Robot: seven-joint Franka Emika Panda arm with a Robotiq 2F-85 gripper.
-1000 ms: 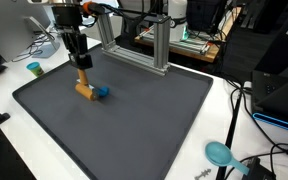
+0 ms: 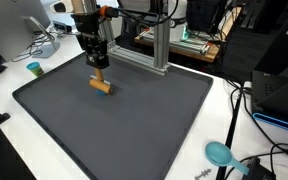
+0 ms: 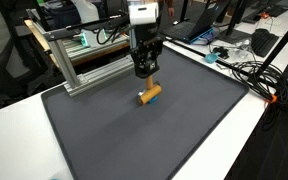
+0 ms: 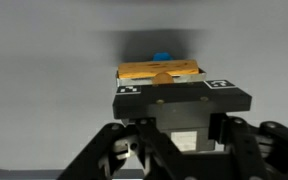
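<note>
My gripper (image 2: 98, 68) is near the back of the dark grey board, pointing down and shut on a wooden hammer. The hammer's orange-brown head (image 3: 149, 96) is tilted, with its short handle running up between my fingers. Right against or just behind the head is a small blue object (image 3: 153, 99), partly hidden by it. From the wrist, the wooden head (image 4: 158, 70) lies across the front of my fingers, and a bit of the blue object (image 4: 163, 56) shows beyond it. Whether head and blue object touch, I cannot tell.
The dark board (image 2: 134, 130) is otherwise clear in front and to the right. A teal scoop lies on the white table at the right front. At the back left sits a green-blue cup (image 2: 35, 68). A metal frame (image 2: 156, 62) borders the board's rear.
My gripper has moved right in exterior view 1, carrying the hammer from beside the blue object to in front of it. The blue object is now more covered.
</note>
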